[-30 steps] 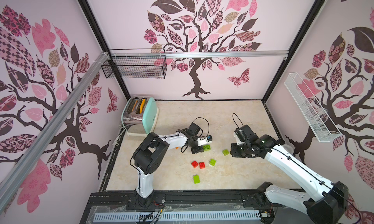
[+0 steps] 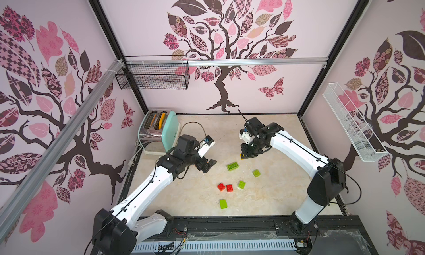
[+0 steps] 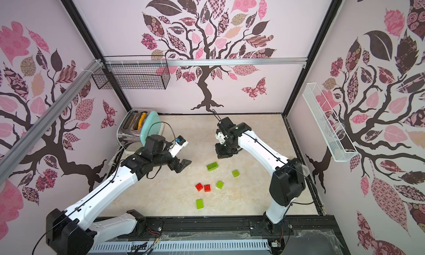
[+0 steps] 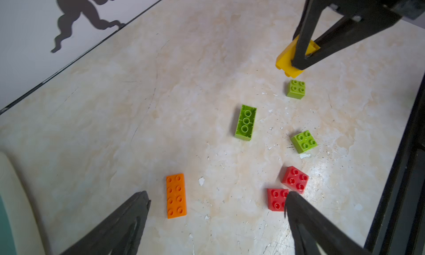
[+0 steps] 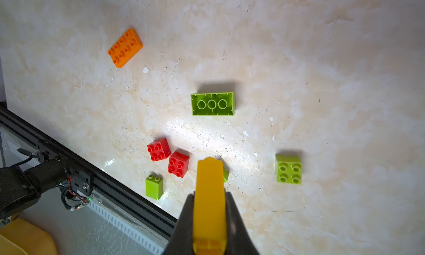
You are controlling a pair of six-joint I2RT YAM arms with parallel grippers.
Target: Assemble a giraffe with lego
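My right gripper is shut on a long yellow brick [image 5: 209, 197], held above the table behind the green bricks. In the left wrist view the end of that yellow brick [image 4: 290, 60] juts from the dark fingers. My left gripper stands open with only air between its fingers, up over the left part of the table. Below it lies an orange eight-stud brick [image 4: 176, 195], studs up. Mid-table a long green brick [image 5: 213, 104] rests with its hollow underside up. Two red bricks [image 4: 295, 179] [image 4: 277, 199] sit close together, studs up.
Small green bricks [image 5: 289, 169] [image 4: 304, 141] [image 5: 154, 187] lie scattered around the red pair. A mint toaster [image 2: 169, 131] stands at the back left. Wire baskets [image 2: 155, 76] [image 2: 356, 122] hang on the walls. The table's rear is otherwise clear; at its right edge stands a tub, mostly hidden by my right arm.
My left gripper has backed off left and up, away from the long green brick, which now lies uncovered. My right gripper has moved left and toward the back with the yellow brick.
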